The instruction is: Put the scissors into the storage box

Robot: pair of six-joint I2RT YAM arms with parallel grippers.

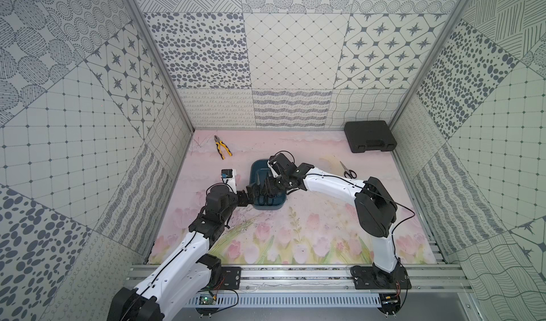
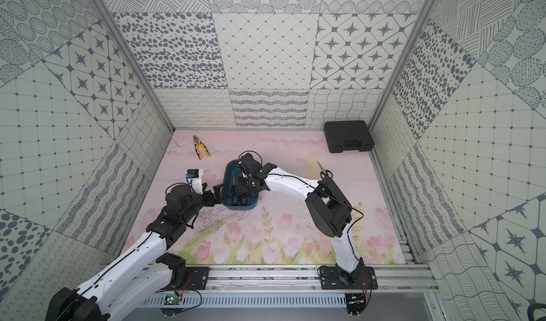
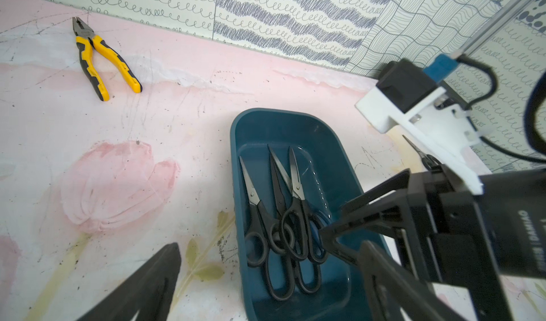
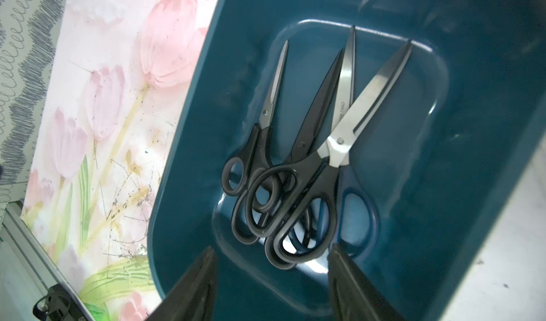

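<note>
The teal storage box (image 3: 241, 121) holds several scissors (image 4: 341, 139), piled with handles toward one end. Another pair of scissors (image 1: 348, 172) lies outside on the table, to the right of the box. My left gripper stands open beside the box's left side, its fingers empty. My right gripper is over the box above the scissors, fingers apart with nothing seen between them. In the top views the right arm hides part of the box.
Yellow-black pliers (image 3: 96, 59) lie at the back left of the pink table. A black case (image 1: 368, 136) stands at the back right. The front of the table is clear apart from the arms.
</note>
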